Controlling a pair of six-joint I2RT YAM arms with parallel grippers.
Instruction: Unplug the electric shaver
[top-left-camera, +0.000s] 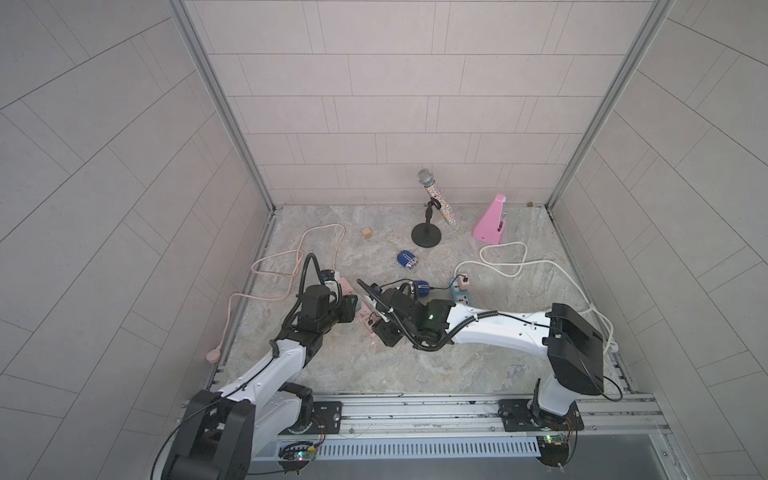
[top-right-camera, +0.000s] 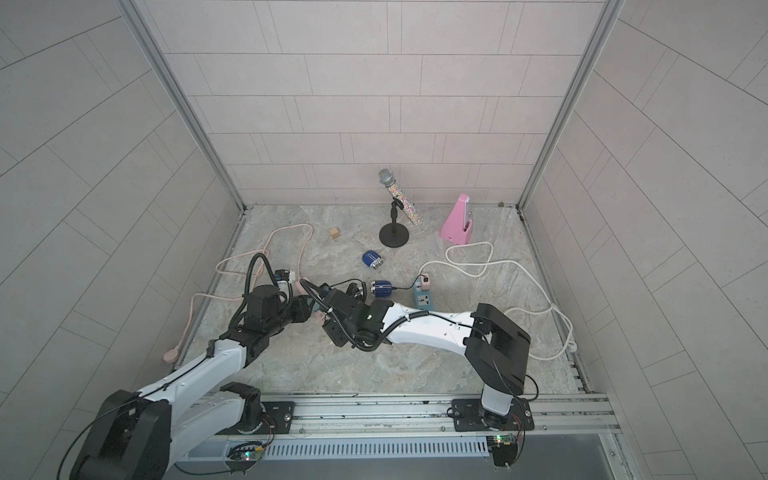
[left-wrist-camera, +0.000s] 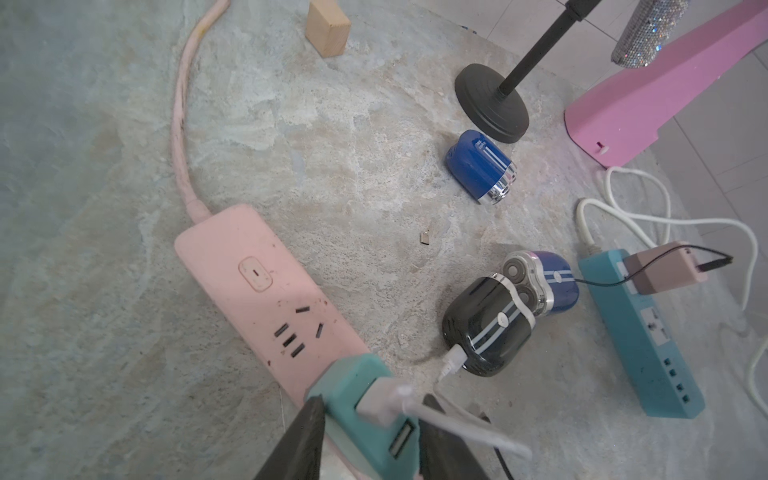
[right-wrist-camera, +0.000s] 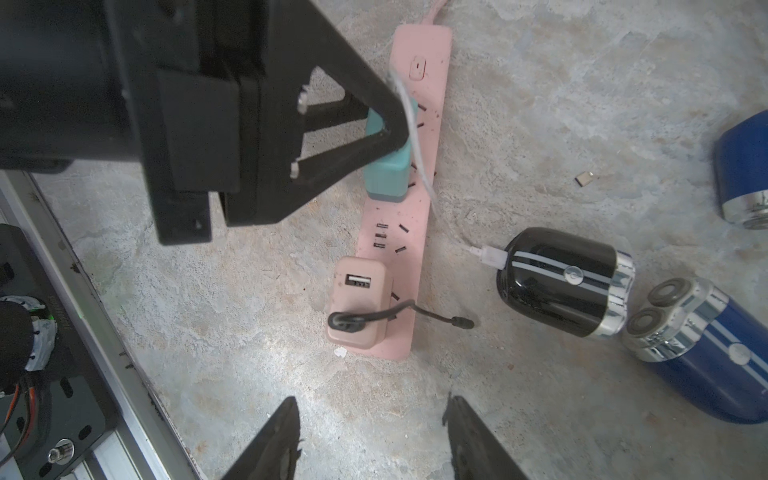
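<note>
A black shaver (left-wrist-camera: 488, 328) with a white cable lies beside a blue shaver (left-wrist-camera: 560, 284), whose dark cord runs to a pink adapter (left-wrist-camera: 660, 268) on the blue power strip (left-wrist-camera: 632, 352). A pink power strip (left-wrist-camera: 264, 296) holds a teal adapter (left-wrist-camera: 352, 408) with a white cable plugged in, plus a pink USB adapter (right-wrist-camera: 360, 296) with a black cable. My left gripper is open, its fingers either side of the teal adapter. My right gripper is open and empty, hovering near the pink strip's end with the USB adapter.
A blue shaver piece (left-wrist-camera: 480, 164), wooden block (left-wrist-camera: 326, 28), microphone stand (left-wrist-camera: 492, 104) and pink tapered object (left-wrist-camera: 608, 128) stand behind. White and pink cords run along both sides. The front table edge borders the right wrist view's left side.
</note>
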